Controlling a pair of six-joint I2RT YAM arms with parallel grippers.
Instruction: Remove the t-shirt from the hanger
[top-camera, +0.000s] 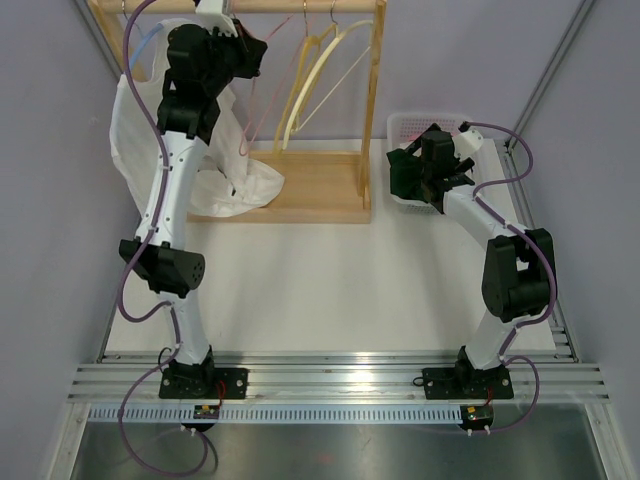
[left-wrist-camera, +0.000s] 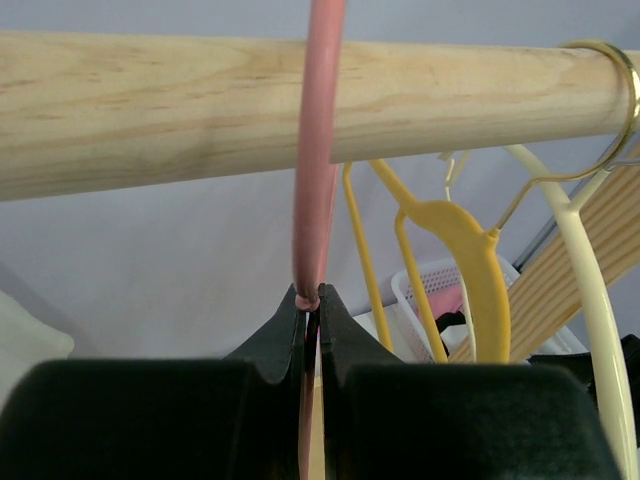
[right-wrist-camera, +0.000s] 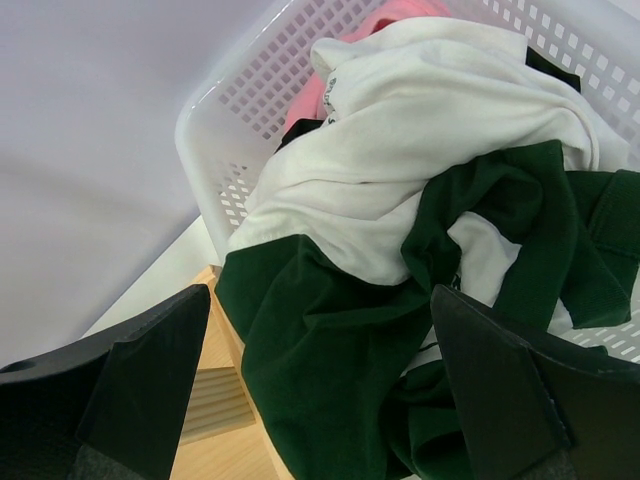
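In the top view a white t-shirt (top-camera: 140, 140) hangs at the rack's left and spreads down onto the wooden base. My left gripper (top-camera: 240, 55) is up at the top bar (left-wrist-camera: 150, 100), shut on a pink hanger (left-wrist-camera: 318, 140); no shirt shows between its fingers. My right gripper (top-camera: 445, 160) is open over the laundry basket (right-wrist-camera: 215, 160), above a dark green cloth (right-wrist-camera: 310, 340) and a white cloth (right-wrist-camera: 400, 120).
Yellow and cream hangers (left-wrist-camera: 475, 300) hang right of the pink one. The rack's wooden base (top-camera: 315, 190) has bare room at the right. The white table (top-camera: 330, 290) is clear in front.
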